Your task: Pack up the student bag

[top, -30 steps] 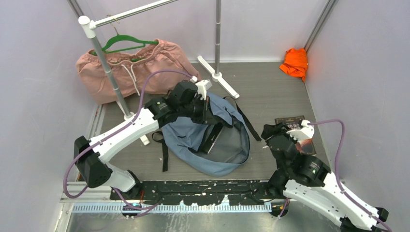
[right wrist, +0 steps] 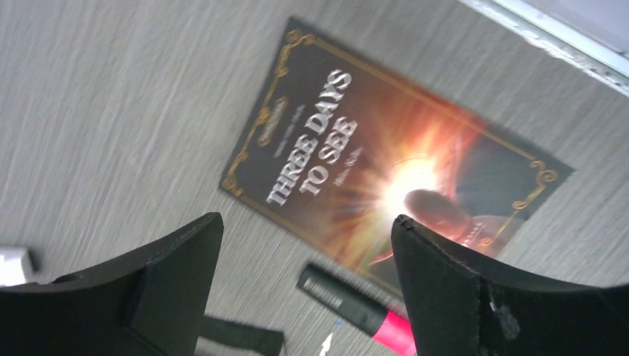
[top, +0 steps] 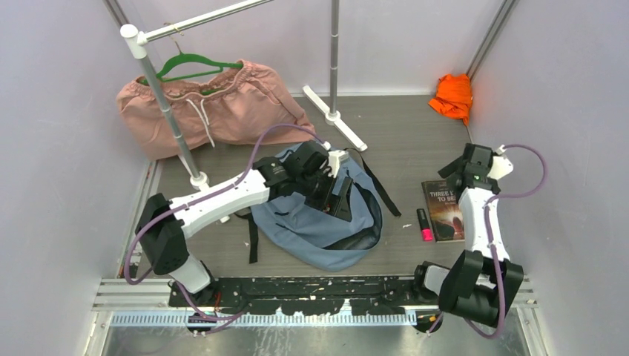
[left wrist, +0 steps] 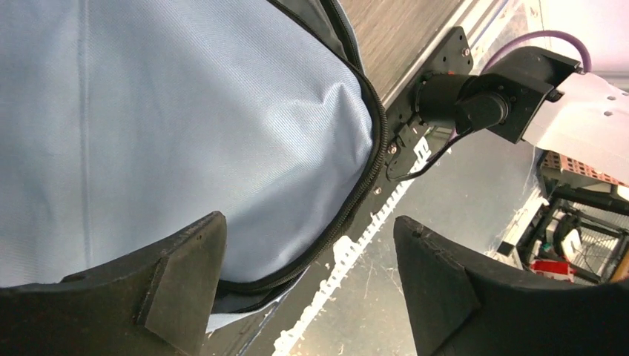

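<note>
The blue backpack [top: 297, 237] lies on the floor with its zipped opening toward the right; its flap [left wrist: 163, 133] fills much of the left wrist view. My left gripper hangs over the bag, open with nothing visible between its fingers. My right gripper is open above a book [right wrist: 348, 156] titled THREE DAYS TO SEE, near the right wall. A black marker with a pink end [top: 423, 222] lies left of the book.
A pink drawstring bag [top: 259, 104] on a green hanger and a metal rack [top: 334, 67] stand at the back. An orange cloth [top: 452, 96] lies in the back right corner. Bare floor surrounds it.
My right arm has swung back and right over the book. My left gripper has moved rightward over the backpack, whose flap now covers more of the opening.
</note>
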